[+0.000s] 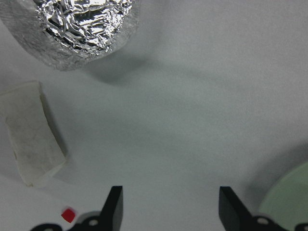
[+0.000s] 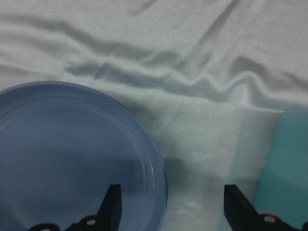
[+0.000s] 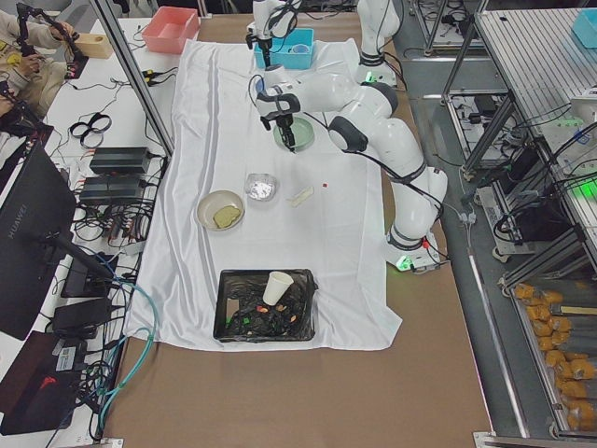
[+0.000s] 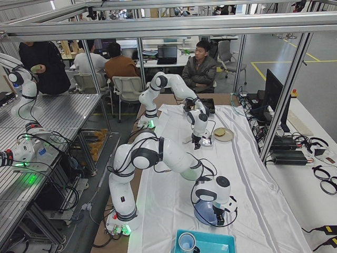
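Note:
My left gripper stands open above the white cloth, near a green plate point(image 1: 284, 202). In the left wrist view a foil bowl point(image 1: 82, 24), a folded paper piece point(image 1: 31, 134) and a small red square point(image 1: 68, 214) lie nearby. My right gripper is open, low over the rim area of a blue plate point(image 2: 72, 139), beside a cyan bin point(image 2: 281, 168).
A beige plate point(image 3: 207, 203) with a yellowish item lies beside the foil bowl. A black tray point(image 3: 233, 327) holds a white cup and scraps. Much of the cloth between them is otherwise clear.

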